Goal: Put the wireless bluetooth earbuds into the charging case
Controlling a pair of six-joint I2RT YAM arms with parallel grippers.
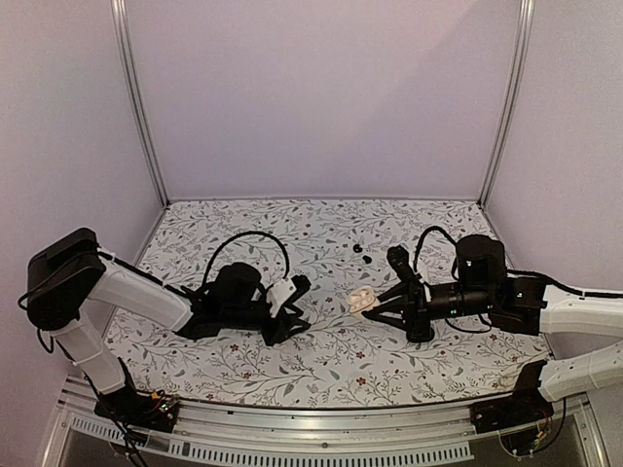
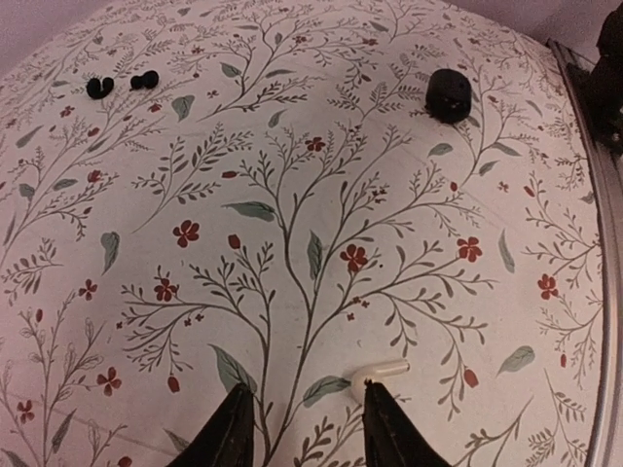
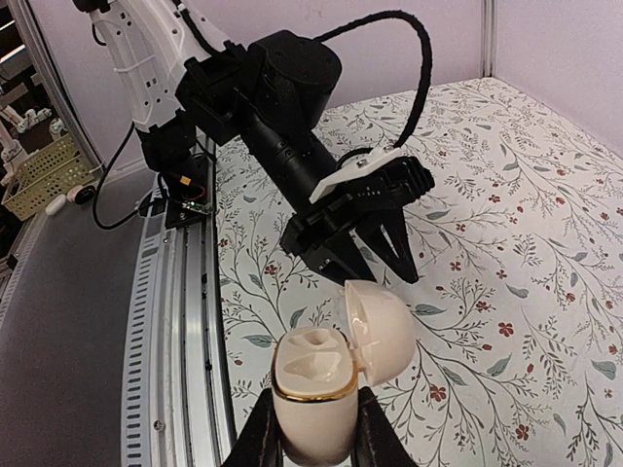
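The white charging case [image 1: 362, 300] [image 3: 316, 409] is in my right gripper, its lid [image 3: 382, 331] standing open. My right gripper is shut on the case's body. A white earbud [image 2: 384, 375] lies on the floral surface just beyond the tips of my left gripper. That gripper's fingers are parted with nothing seen between them; in the top view it hangs low, left of the case.
Small black pieces [image 1: 357, 248] [image 2: 100, 88] lie toward the back, and a larger black object [image 2: 448, 95] lies farther right. The metal front rail [image 1: 311, 418] edges the floral surface. The back left is clear.
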